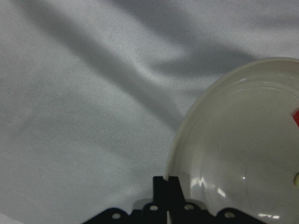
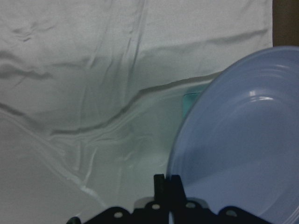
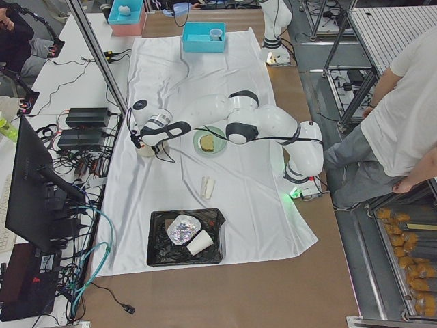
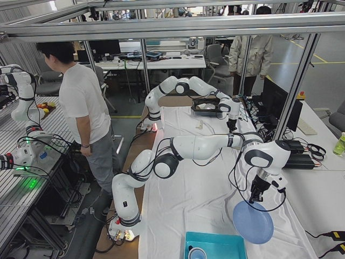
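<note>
A blue plate (image 4: pixel 253 223) hangs from my right gripper, which is shut on its rim above the cloth near the turquoise bin (image 4: pixel 215 244); the plate fills the right of the right wrist view. My left gripper is at the rim of a pale plate (image 1: pixel 233 140), shut on it, at the left of the cloth in the camera left view. A green plate (image 3: pixel 201 151) with a yellowish piece lies below the left arm.
A black lined tray (image 3: pixel 158 253) holds a foil item and white cylinder. A white strip (image 3: pixel 207 187) lies above it. Monitor and cables border the cloth's left; a person stands beyond the right side.
</note>
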